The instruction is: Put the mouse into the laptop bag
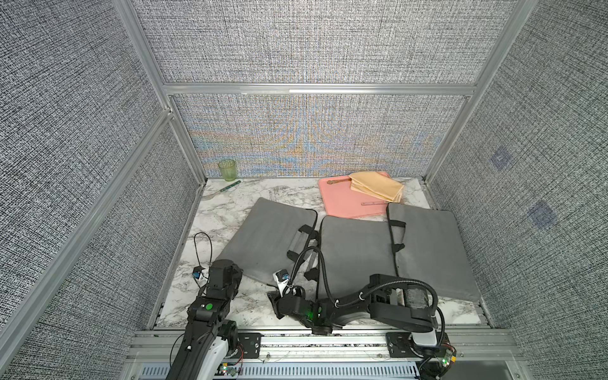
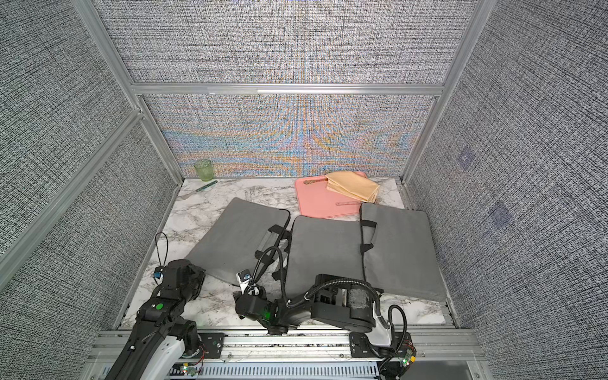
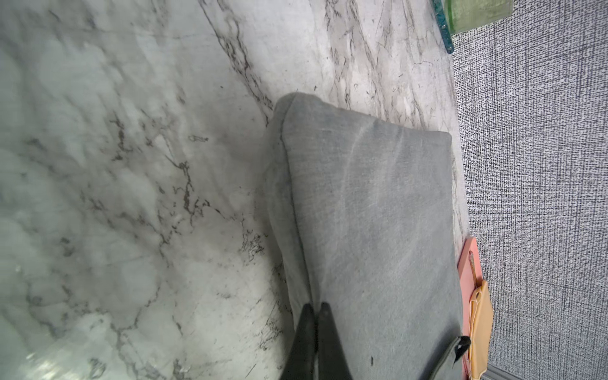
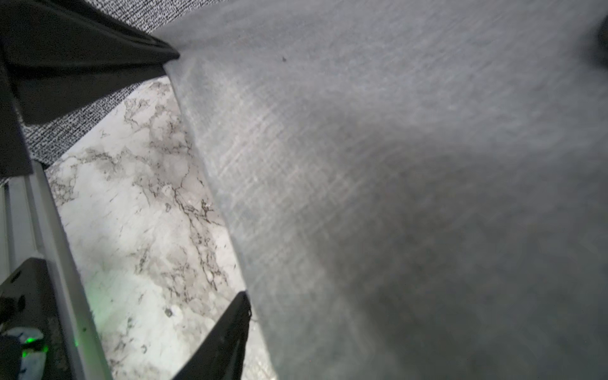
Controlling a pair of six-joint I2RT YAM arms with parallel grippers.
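Three grey laptop bags lie on the marble table; the left bag (image 1: 269,237) is angled, with its black handles facing right. My left gripper is shut, fingertips against the near edge of that bag's cloth. Creases run across the fabric there, but whether a fold of it is pinched cannot be told. My right gripper is open; the edge of grey cloth (image 4: 329,190) passes between its spread fingertips, one touching or nearly touching the cloth. In the top left view it sits at the left bag's near right corner. No mouse can be seen.
A middle bag (image 1: 354,253) and a right bag (image 1: 433,250) fill the centre and right. Behind them is a pink mat (image 1: 345,199) with a folded yellow cloth (image 1: 376,185). A green glass (image 1: 227,169) and a green-handled fork are back left.
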